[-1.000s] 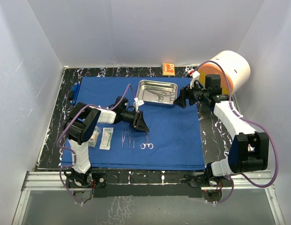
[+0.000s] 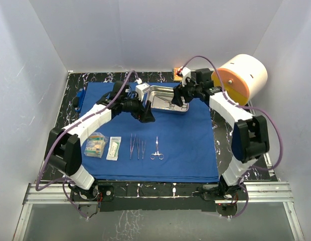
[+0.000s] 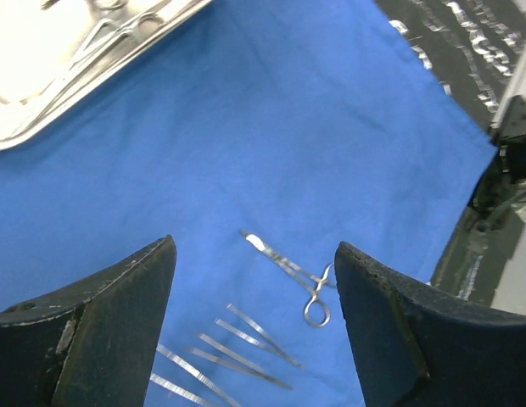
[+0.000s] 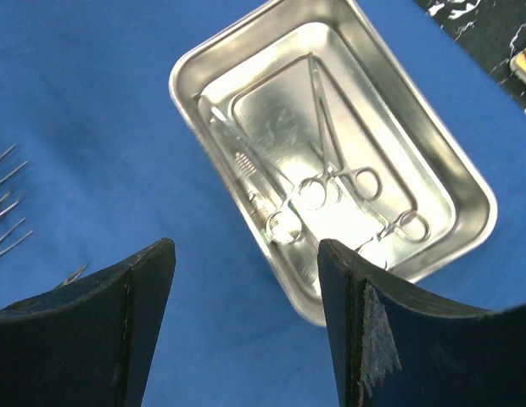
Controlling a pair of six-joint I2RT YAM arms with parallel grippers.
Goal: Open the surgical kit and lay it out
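Observation:
The steel tray (image 2: pixel 152 104) stands at the back of the blue cloth. Several scissor-like instruments lie loose in it, among them a long ring-handled one (image 4: pixel 325 114). My right gripper is part open over the tray's near right side, empty. Left of the tray's front edge, my left gripper (image 2: pixel 147 119) hangs above bare cloth, its fingers (image 3: pixel 119 314) apart with nothing between them. In front lies a ring-handled clamp (image 2: pixel 157 150), fingers pointing away. Several slim tweezers (image 2: pixel 133 146) lie in a row to its left.
A white packet (image 2: pixel 113 148) and a clear bag (image 2: pixel 96 144) lie at the cloth's left. An orange box (image 2: pixel 176 74) sits behind the tray, and a white-and-yellow cylinder (image 2: pixel 248 76) stands back right. The cloth's right front is clear.
My left gripper has drawn back from the clamp toward the tray, leaving the clamp on the cloth. My right gripper has moved left over the tray's right part.

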